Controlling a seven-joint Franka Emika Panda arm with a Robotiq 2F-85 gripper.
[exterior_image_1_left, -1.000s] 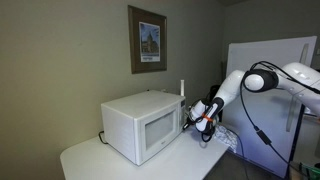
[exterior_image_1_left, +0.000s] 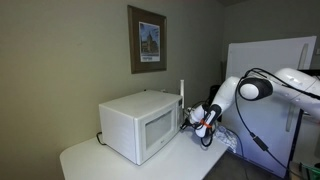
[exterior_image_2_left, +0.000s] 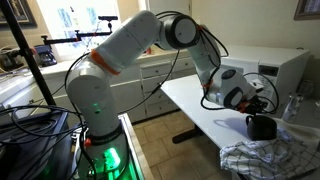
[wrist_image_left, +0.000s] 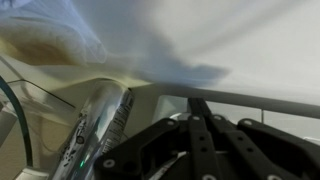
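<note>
My gripper is shut in the wrist view, and nothing shows between its black fingers. Close to the right end of the white microwave (exterior_image_1_left: 145, 125), the gripper (exterior_image_1_left: 186, 125) is small and hard to make out in exterior view 1. In exterior view 2 the same microwave (exterior_image_2_left: 272, 68) stands behind the arm, which reaches down above a dark round pot-like object (exterior_image_2_left: 261, 128). A shiny silver can-like cylinder (wrist_image_left: 95, 125) lies left of the fingers in the wrist view, apart from them.
A patterned cloth (exterior_image_2_left: 262, 158) covers the near end of the white table (exterior_image_2_left: 215, 118). At the wrist view's upper left is a clear bag with something tan inside (wrist_image_left: 45, 40). The table's left part in exterior view 1 is clear.
The arm's wrist has shifted slightly downward beside the microwave's right end. The microwave has not moved.
</note>
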